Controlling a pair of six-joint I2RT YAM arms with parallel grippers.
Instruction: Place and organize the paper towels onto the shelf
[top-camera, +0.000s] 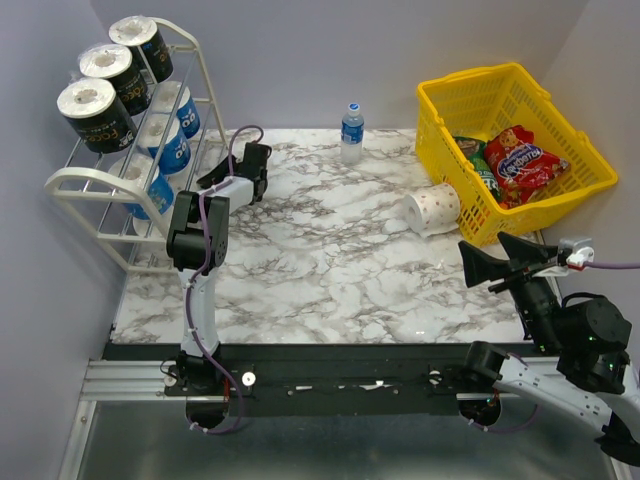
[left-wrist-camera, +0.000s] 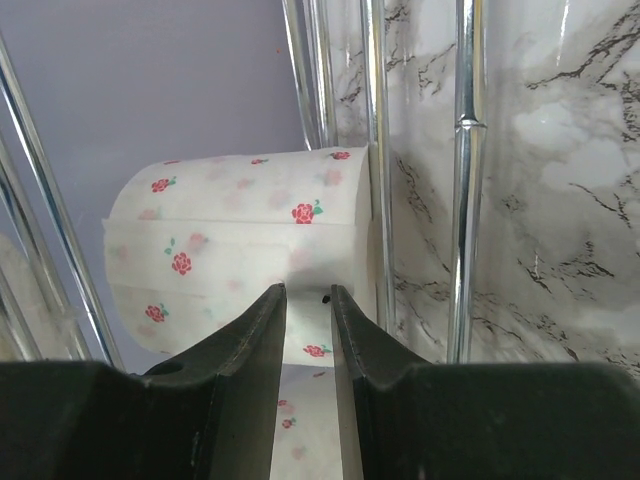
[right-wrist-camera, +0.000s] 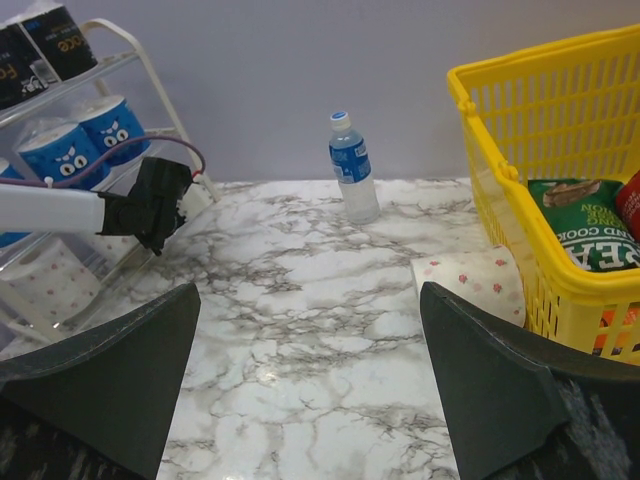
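My left gripper is at the right side of the shelf. In the left wrist view its fingertips nearly meet in front of a floral paper towel roll lying on the lower rack; whether anything is between them is unclear. Blue rolls and black rolls fill upper tiers. Another floral roll lies on the table by the basket. My right gripper stands open at the front right, empty.
A yellow basket with snack bags fills the back right. A water bottle stands at the back middle. The marble table's centre and front are clear.
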